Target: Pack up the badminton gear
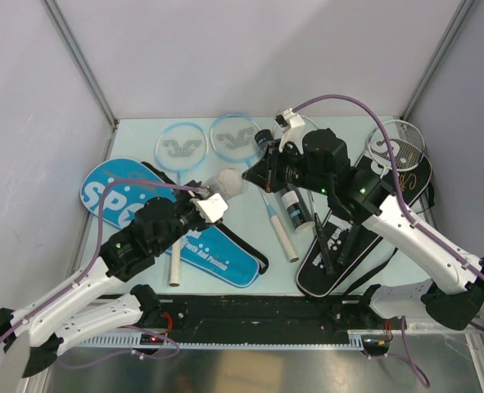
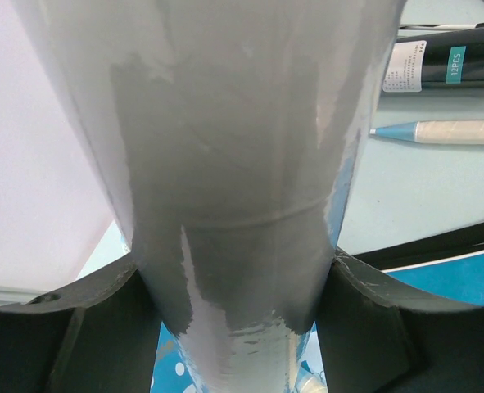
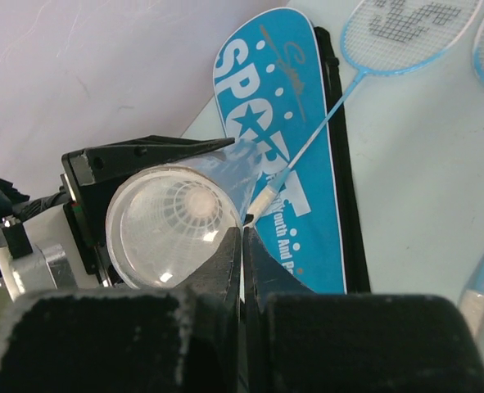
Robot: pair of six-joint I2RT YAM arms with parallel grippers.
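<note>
My left gripper [image 1: 205, 188] is shut on a clear plastic tube [image 1: 228, 182], which fills the middle of the left wrist view [image 2: 233, 205]. My right gripper [image 1: 250, 174], shut, has its tips at the tube's round end [image 3: 172, 227], which shows a white shuttlecock inside; nothing clear shows between the tips. A blue bag [image 1: 119, 196] and blue rackets [image 1: 182, 146] lie on the table. A black bag [image 1: 340, 246] with a white racket [image 1: 395, 146] on it lies at the right.
Black tubes [image 1: 295, 205] lie at the centre right, beside racket handles [image 1: 281, 237]. The pale table [image 1: 246, 262] is bordered by white walls at back and sides.
</note>
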